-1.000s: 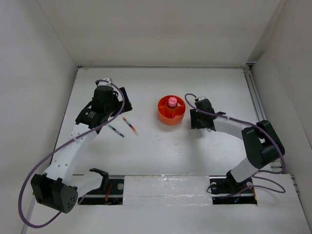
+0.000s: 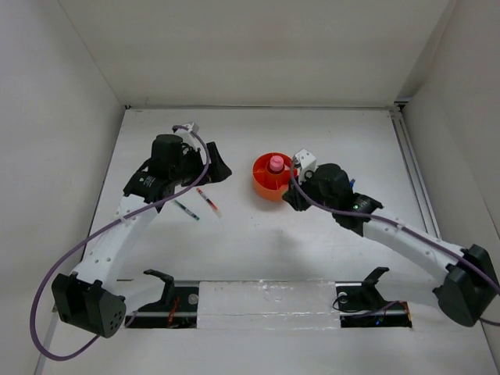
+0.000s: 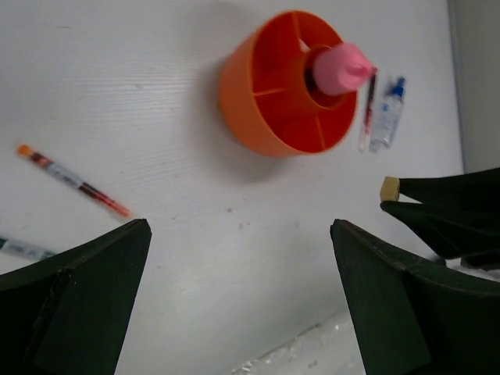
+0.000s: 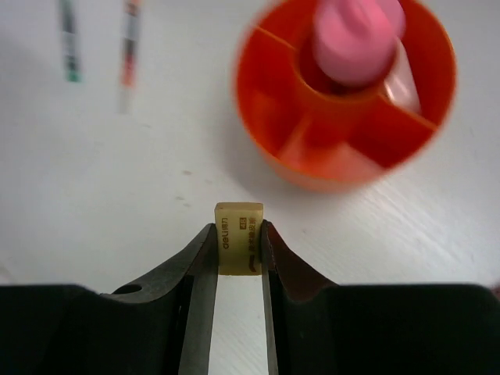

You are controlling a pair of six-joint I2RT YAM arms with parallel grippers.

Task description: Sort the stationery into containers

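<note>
My right gripper (image 2: 295,199) is shut on a tan eraser labelled deli (image 4: 239,238), just below the orange divided container (image 2: 266,187), which holds a pink item (image 3: 341,70) and a pale item (image 4: 401,86). My left gripper (image 2: 209,168) is open and empty, above and left of the container. An orange-capped pen (image 3: 74,181) and a green pen (image 3: 22,248) lie on the left of the table. A clear bottle with a blue cap (image 3: 386,119) and a red pen (image 3: 367,117) lie right of the container.
White walls (image 2: 58,156) enclose the table. The bare table (image 2: 258,242) is free in front of the container and behind it. A clear plastic-like strip (image 2: 266,305) runs along the front edge.
My right arm has risen and moved left toward the container, now carrying the eraser. The left arm has shifted slightly right, toward the container.
</note>
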